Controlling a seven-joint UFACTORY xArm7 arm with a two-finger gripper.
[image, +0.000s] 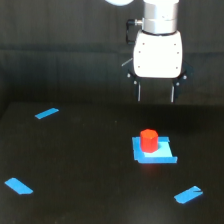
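A small red block (149, 140) rests on a pale blue square (163, 155) with brighter blue borders, right of centre on the dark table. Higher in the picture, above and behind the block, hangs my white gripper (156, 94). Its two thin dark fingers (139, 93) point down, spread wide apart, and the space between them is empty. It is open and touches nothing.
Strips of blue tape mark the dark table: one at the far left (47, 113), one at the near left (18, 186) and one at the near right (188, 195). The table's left and middle are clear. A dark curtain or wall (60, 60) stands behind.
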